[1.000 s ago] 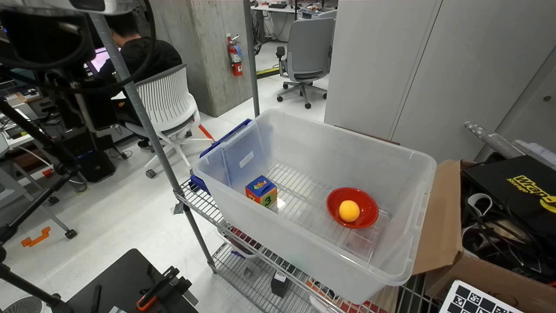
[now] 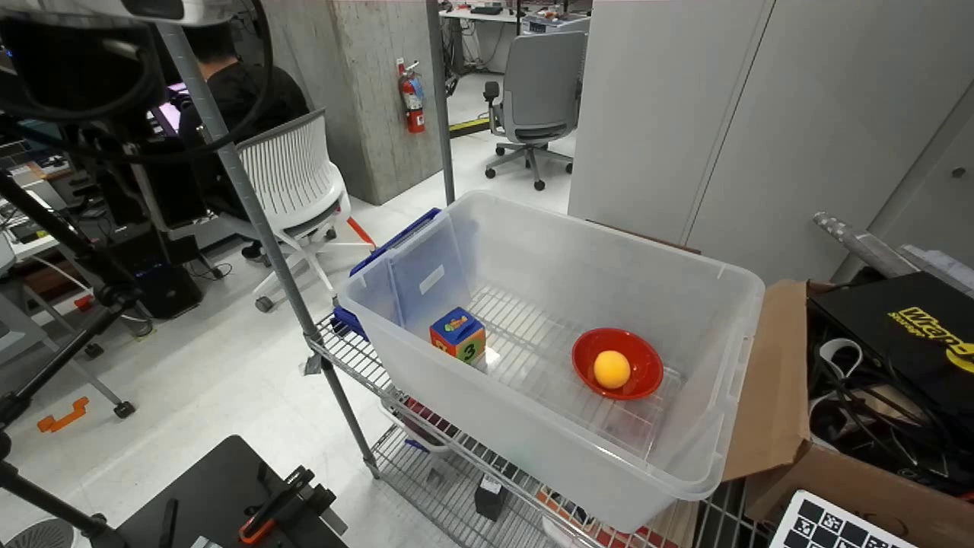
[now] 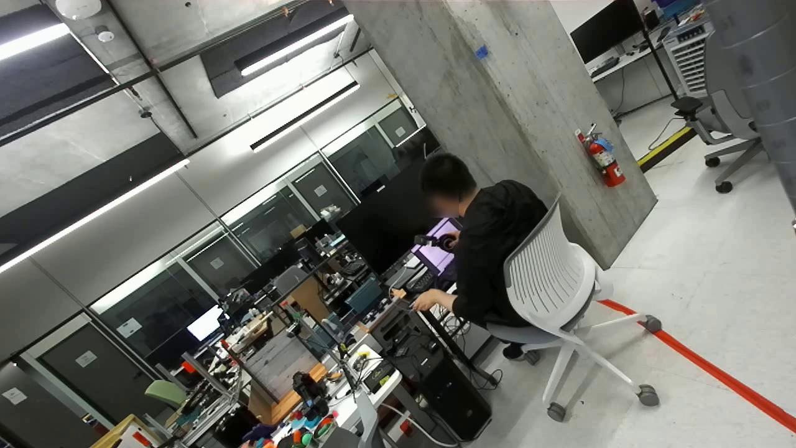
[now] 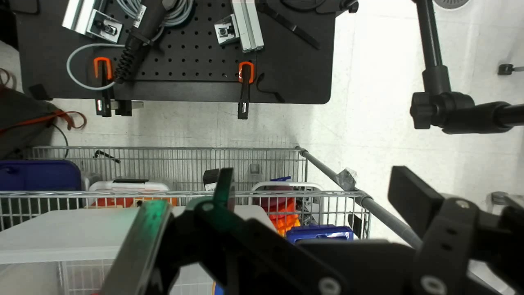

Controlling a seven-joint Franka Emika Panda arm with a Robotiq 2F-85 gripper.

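In exterior view 1 an orange ball [image 2: 612,369] rests inside a red bowl [image 2: 644,355] toward the right end of a clear plastic bin [image 2: 548,438]. A toy cube [image 2: 458,335] with a blue top and a number 3 on one side sits near the bin's left end, apart from the bowl. My gripper shows in the wrist view and at the upper left of exterior view 1. Its dark fingers [image 4: 415,201] are spread wide, with no object held between them. Below them lie the wire rack and the bin's pale edge; the ball and bowl cannot be made out there.
The bin stands on the wire rack [image 4: 275,198] with a grey post [image 4: 388,216]. A cardboard box [image 2: 771,383] of cables crowds its right side. Across a floor gap is a black pegboard table [image 4: 294,73] with clamps. A black jointed stand [image 4: 437,105] rises nearby.
The seated person at the back has shifted slightly to the left. The bin, bowl, ball and cube have not moved.
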